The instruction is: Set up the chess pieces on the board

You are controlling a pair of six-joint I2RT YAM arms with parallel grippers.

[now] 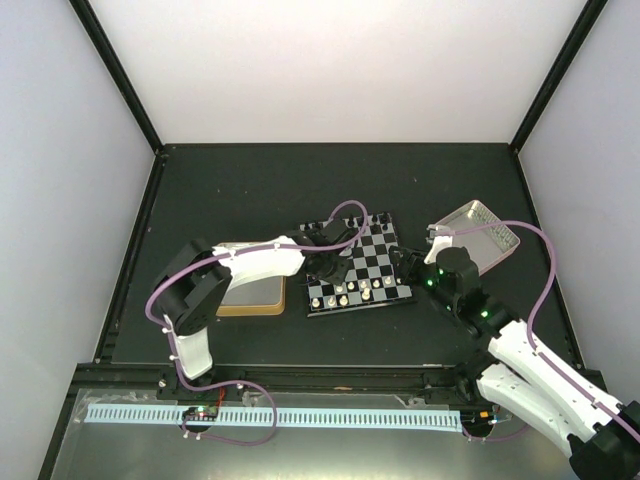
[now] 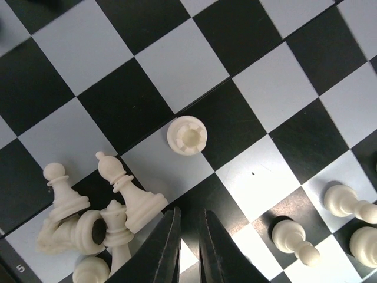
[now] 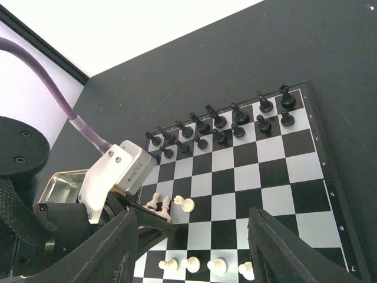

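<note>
The chessboard [image 1: 372,247] has black pieces [image 3: 264,125] upright along its far rows. My left gripper is low over the board, fingers close together; whether anything is between them is unclear. In the left wrist view, white pieces [image 2: 135,194] lie toppled in a cluster left of the fingertips, with a lone white piece [image 2: 187,135] above them and upright white pawns [image 2: 288,236] to the right. My right gripper hangs at the board's right side, fingers wide open and empty.
A metal tray [image 1: 492,258] stands at the right of the board. A tan-rimmed tray [image 1: 250,311] sits to the left, partly under the left arm. The dark table [image 1: 260,180] is clear behind the board.
</note>
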